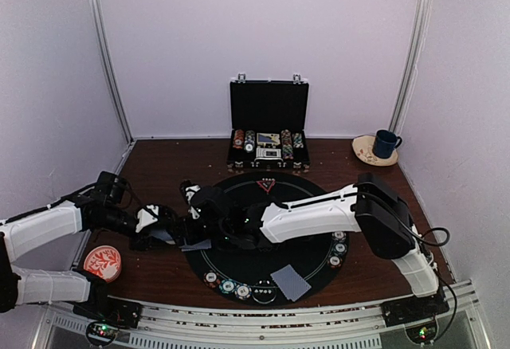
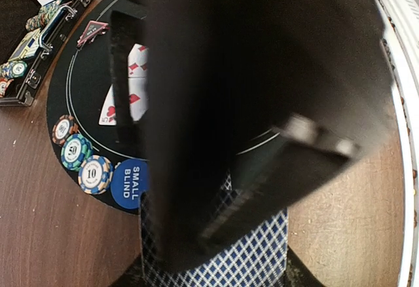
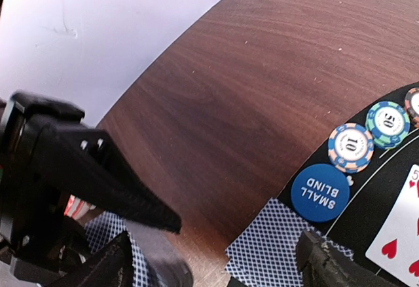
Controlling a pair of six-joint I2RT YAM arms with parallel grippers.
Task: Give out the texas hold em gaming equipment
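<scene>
My left gripper is shut on a deck of cards with blue-and-white patterned backs, left of the round black mat. Close beside it, my right gripper hangs with its fingers parted and covers much of the left wrist view. I see no card clearly caught between them. A patterned card lies face down by the blue small blind button, partly behind one right finger. Face-up cards lie on the mat. Another face-down pair rests at its front.
An open chip case stands behind the mat. Chips line the mat's edge. A red-and-white round coaster lies front left; a blue mug on a plate stands back right.
</scene>
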